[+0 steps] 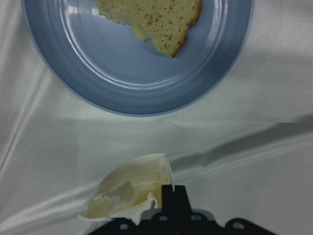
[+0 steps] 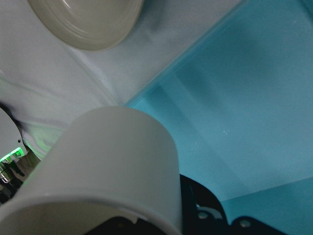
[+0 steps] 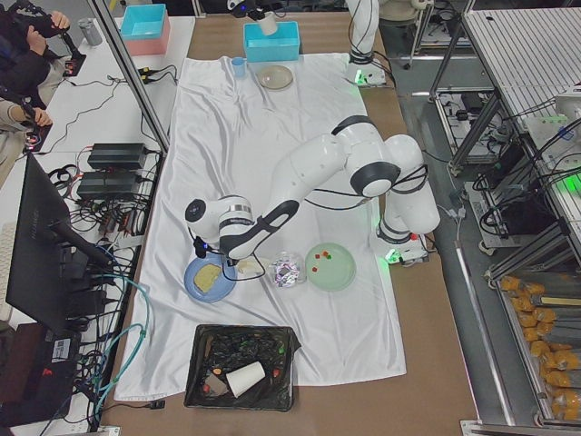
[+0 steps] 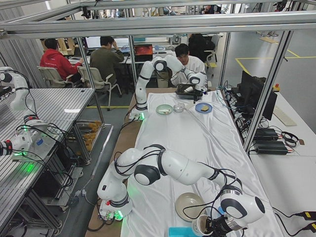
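My left gripper is over the cloth just short of the blue plate point(image 1: 132, 90), which holds a torn pancake-like piece point(image 1: 166, 24). A crumpled cream cup-like item point(image 1: 127, 186) is beside its fingers; whether it is gripped I cannot tell, and the fingers look closed. My right gripper is at a white cylindrical cup point(image 2: 98, 161) above the blue bin point(image 2: 234, 98); its fingers are mostly hidden behind the cup. A beige plate point(image 2: 88, 19) lies next to the bin.
A green plate point(image 3: 330, 277) with small red pieces, a crumpled foil item point(image 3: 287, 271) and a black lined bin point(image 3: 200, 363) share the front end. The cloth's middle point(image 3: 254, 118) is clear, apart from the left arm reaching over it.
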